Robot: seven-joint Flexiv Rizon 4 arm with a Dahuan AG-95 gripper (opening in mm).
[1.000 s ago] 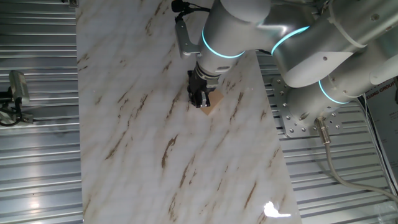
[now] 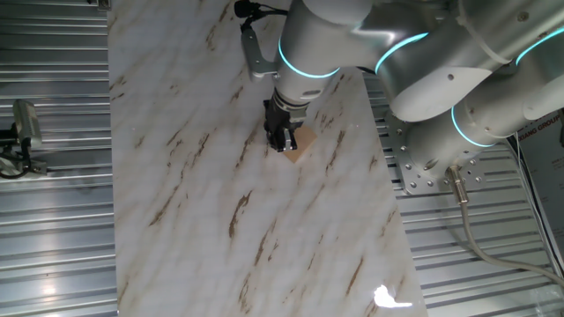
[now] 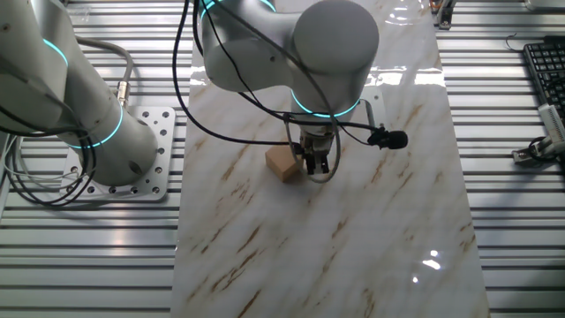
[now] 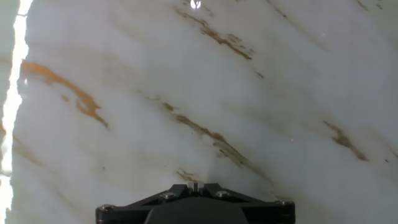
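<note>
A small brown box (image 3: 282,163) sits on the marble-patterned tabletop, just left of my gripper (image 3: 318,166) in exterior view 2. From exterior view 1, the box (image 2: 301,146) is partly covered by the gripper (image 2: 282,139), which hangs at its left side. Whether the two touch, I cannot tell. At the bottom edge of the wrist view, the fingertips of my gripper meet, so it is shut, and nothing shows between them. Only bare tabletop lies ahead of them there; the box is outside that view.
Most of the marble tabletop (image 2: 194,238) is clear. Ribbed metal decking (image 2: 53,238) borders it on both sides. A black cable (image 3: 212,132) loops loosely beside the arm. A keyboard (image 3: 546,75) lies far off at the right in exterior view 2.
The arm's wrist section has shifted slightly left in exterior view 1, while the gripper's tip has barely moved. The box stays in the same place.
</note>
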